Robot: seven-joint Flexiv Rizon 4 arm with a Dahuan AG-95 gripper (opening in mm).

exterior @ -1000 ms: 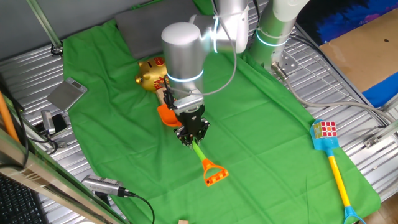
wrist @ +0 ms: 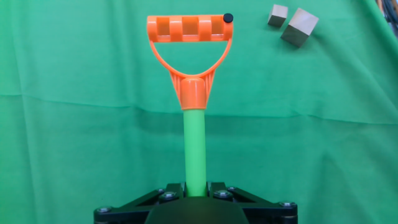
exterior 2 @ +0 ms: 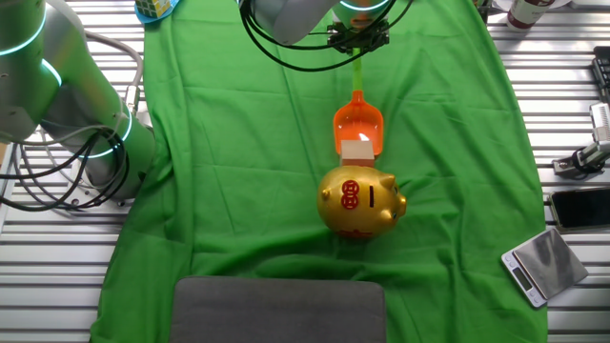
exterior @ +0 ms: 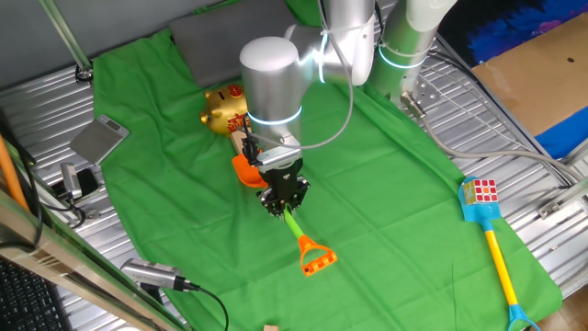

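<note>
A toy shovel has an orange scoop point(exterior 2: 358, 122), a green shaft point(wrist: 195, 146) and an orange D-shaped handle point(wrist: 191, 74). My gripper is shut on the green shaft, a finger close against each side; the fingertips are partly hidden. In exterior view 2 the scoop's front edge meets a wooden block point(exterior 2: 357, 152). Directly behind that block is a gold piggy bank point(exterior 2: 360, 202) with red markings, apparently touching it. My arm hides part of the shovel in exterior view 1.
Two wooden blocks point(wrist: 300, 27) lie beyond the handle, to its right. A blue-and-yellow shovel point(exterior: 497, 257) bears a colourful cube point(exterior: 480, 191) at the right. A dark grey pad point(exterior 2: 278, 310) and a small scale point(exterior 2: 545, 266) lie near the cloth's edges. Much green cloth is bare.
Over the last second my arm has shifted very slightly, its upper part most noticeably. The shovel, piggy bank and other objects look practically unmoved.
</note>
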